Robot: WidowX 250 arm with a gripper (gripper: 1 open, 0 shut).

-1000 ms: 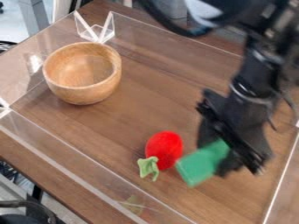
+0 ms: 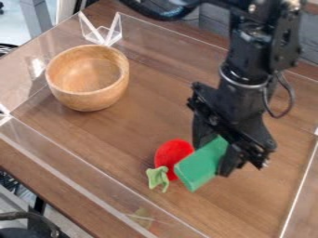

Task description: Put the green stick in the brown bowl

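The green stick (image 2: pixel 200 165) is tilted at the lower middle of the view, its upper end between the dark fingers of my gripper (image 2: pixel 224 149). My gripper is shut on it; the fingers hide that end. The stick's near end lies right beside a red tomato-like object, and from this angle I cannot tell whether they touch. Far off at the upper left, the brown bowl (image 2: pixel 88 78) stands upright and looks empty.
The red object (image 2: pixel 173 156) with a pale green stem (image 2: pixel 158 178) is just left of the stick. Clear walls (image 2: pixel 74 178) edge the brown table. Bare tabletop (image 2: pixel 143 107) lies between the bowl and my gripper.
My gripper and the green stick have shifted left from a second ago. The stick now sits a little farther left, closer beside the red object. The bowl has not moved.
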